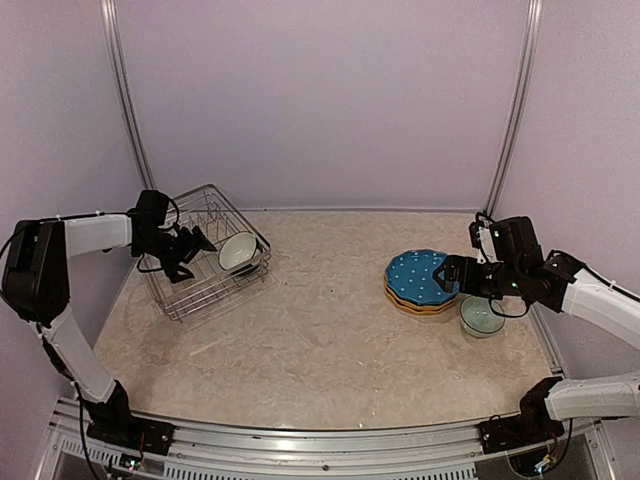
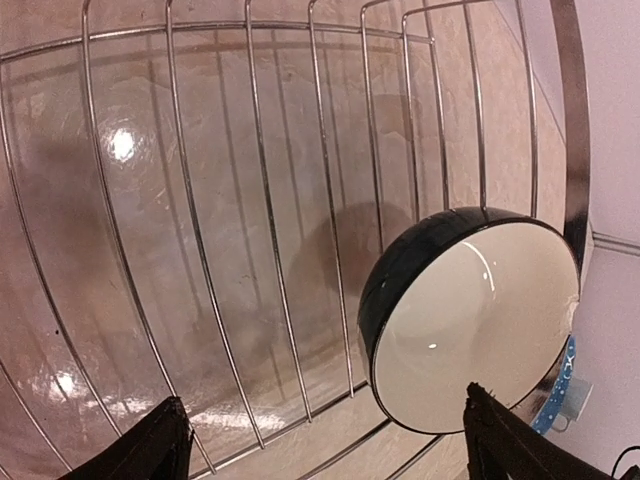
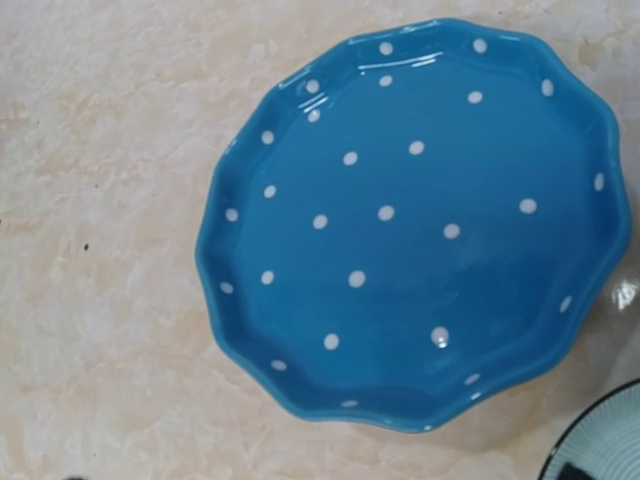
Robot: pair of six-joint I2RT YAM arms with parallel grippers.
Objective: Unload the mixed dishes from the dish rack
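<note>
A bowl, white inside and black outside, lies tilted against the wires at the right side of the wire dish rack. In the top view the bowl shows its white inside. Over the rack, just left of the bowl, my left gripper stands open, its fingers apart with no dish held. One of its fingertips overlaps the bowl's lower rim in the left wrist view; contact is unclear. My right gripper is open above the blue dotted plate, holding nothing.
The blue plate tops a stack with orange-brown rims. A pale green bowl stands right of it, partly under the right arm. Between rack and plates the table is clear.
</note>
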